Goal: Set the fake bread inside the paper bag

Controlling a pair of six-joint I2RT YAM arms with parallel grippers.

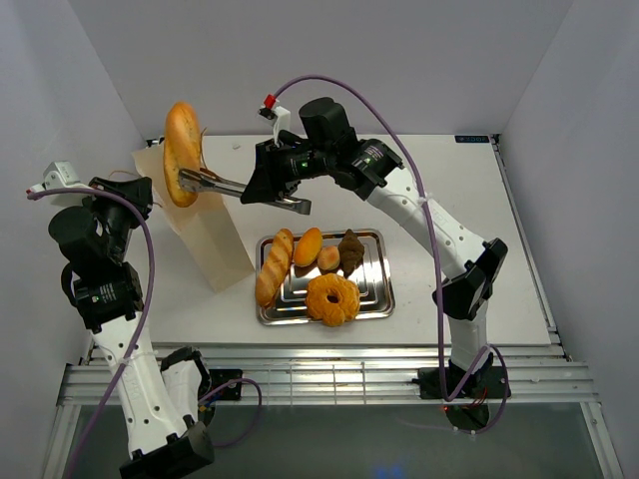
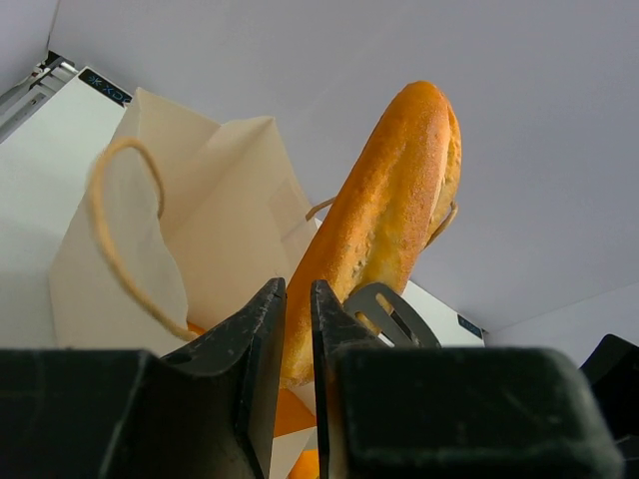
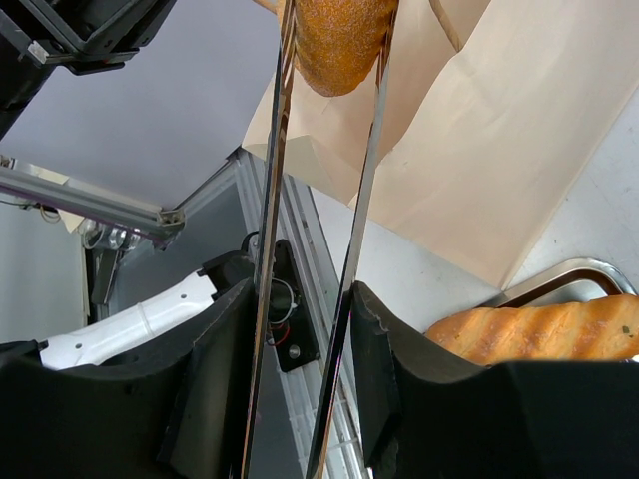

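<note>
A long golden bread loaf (image 1: 183, 145) is raised over the open top of the tan paper bag (image 1: 215, 244). Metal tongs (image 1: 228, 187) clasp its lower end; the right wrist view shows their two arms on either side of the loaf (image 3: 344, 45). My right gripper is part open on those tongs. At the bag's left edge, my left gripper (image 1: 150, 195) is shut on what appears to be the bag's rim or handle; the exact contact is hidden. In the left wrist view the loaf (image 2: 384, 200) rises beyond its fingers (image 2: 268, 324), beside the bag's mouth.
On a metal tray (image 1: 379, 269) right of the bag lie a scored loaf (image 1: 274, 269), a ring bread (image 1: 332, 298) and several smaller breads. The white table (image 1: 449, 230) is clear to the right of the tray.
</note>
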